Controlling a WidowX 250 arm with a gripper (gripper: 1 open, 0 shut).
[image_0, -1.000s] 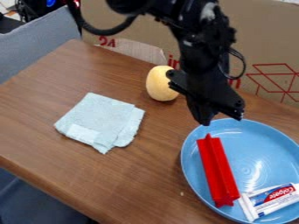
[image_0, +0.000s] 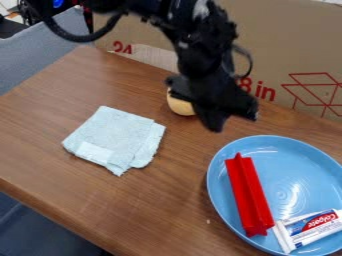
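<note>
The black arm reaches in from the top, its gripper (image_0: 214, 120) over the wooden table between a folded pale cloth (image_0: 114, 138) and a blue plate (image_0: 225, 205). The fingertips are dark and blurred; nothing shows held, and the gripper looks shut. Behind it a yellow rounded object (image_0: 178, 102) is mostly hidden. On the plate lie a red bar-shaped item (image_0: 250, 195) and a Colgate toothpaste box or tube (image_0: 311, 229).
A cardboard box (image_0: 301, 50) stands along the back of the table. A grey surface (image_0: 34, 65) borders the table at the left. The table's left and front middle are clear.
The gripper has moved left and slightly up in the picture, away from above the plate, and now covers much of the yellow object. The things on the table have not moved.
</note>
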